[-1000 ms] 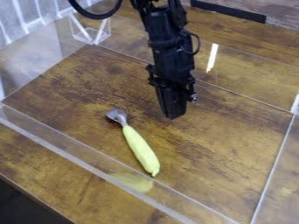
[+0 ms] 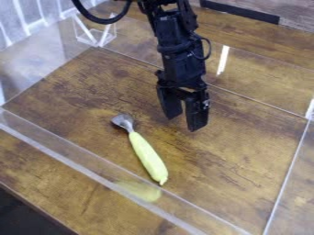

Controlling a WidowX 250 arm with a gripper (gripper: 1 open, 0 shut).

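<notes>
A black robot gripper (image 2: 183,114) hangs low over the wooden board at centre-right, its fingers spread open with nothing visible between them. Below and to its left lies a utensil with a pale yellow handle (image 2: 149,156) and a metal head (image 2: 123,122), resting flat on the wood and pointing toward the lower right. The gripper is apart from it.
Clear low walls (image 2: 289,184) border the wooden work surface (image 2: 240,161). A small white frame (image 2: 98,32) stands at the back left corner. The wood right of the utensil is bare.
Compared with a second ago, the gripper sits slightly lower and is turned, its fingers now showing spread apart. The utensil has not moved.
</notes>
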